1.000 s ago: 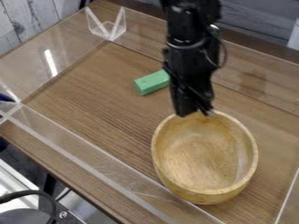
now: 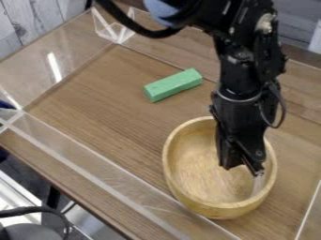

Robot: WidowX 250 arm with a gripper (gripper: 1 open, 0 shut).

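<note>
A round wooden bowl [image 2: 194,183] stands at the lower right of the table. My black gripper [image 2: 241,157] reaches down into it on the right side, its fingertips shut; nothing shows between them, though the arm hides part of the bowl's back. A green block [image 2: 174,83] lies on the table behind and left of the bowl.
The wooden table [image 2: 88,112] is otherwise clear to the left of the bowl. Clear plastic strips and edges [image 2: 107,26] run along its upper left and front left. A black cable shows at the bottom left corner.
My gripper has come down and toward the front, from behind the bowl to inside it. The bowl and green block look unmoved.
</note>
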